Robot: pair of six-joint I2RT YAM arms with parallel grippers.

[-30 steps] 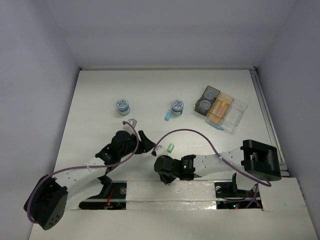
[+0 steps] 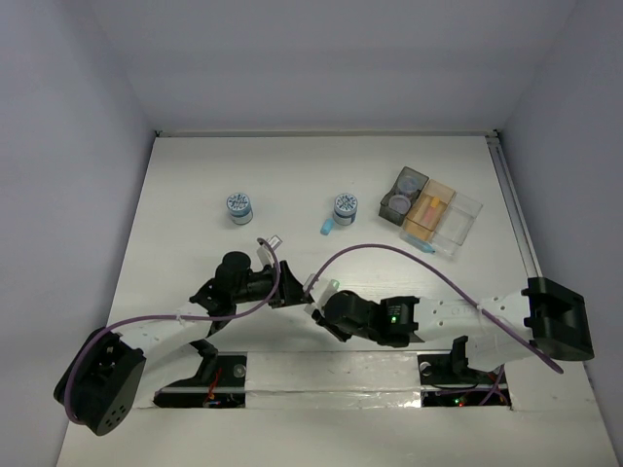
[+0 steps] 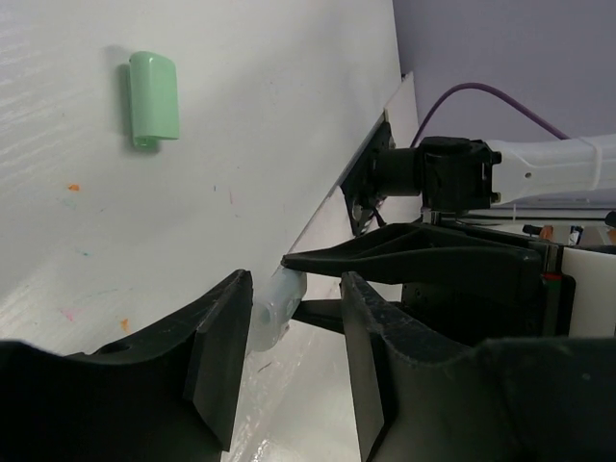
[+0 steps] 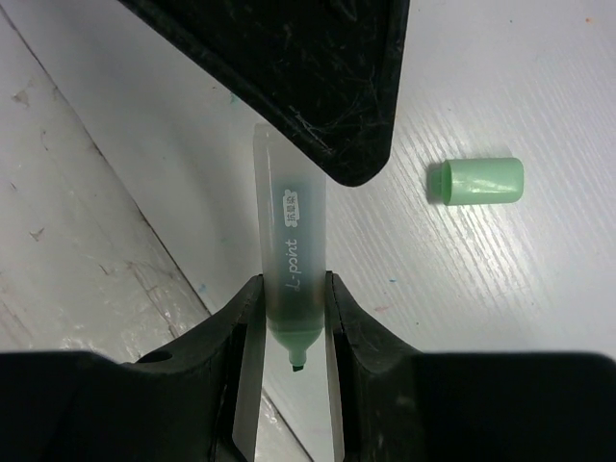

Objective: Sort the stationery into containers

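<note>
My right gripper is shut on a clear pen with a green tip (image 4: 292,241), held near the front edge. My left gripper stands part open right at that pen, whose end (image 3: 274,313) shows just beyond its fingers; whether it touches cannot be told. A green cap lies on the table beside them, also in the left wrist view (image 3: 152,96). A blue cap (image 2: 327,227) lies by a blue-white round container (image 2: 346,207); another such container (image 2: 239,207) stands further left.
At the back right stand a dark organiser (image 2: 389,209), an orange tray (image 2: 438,195) and a clear tray (image 2: 467,209), with a blue pen (image 2: 421,244) at their front. The back middle of the table is mostly clear.
Over the last second both arms moved, the left toward the right and front, the right shifting rightward, bringing the grippers together. Since about a second ago nothing lying on the table has moved.
</note>
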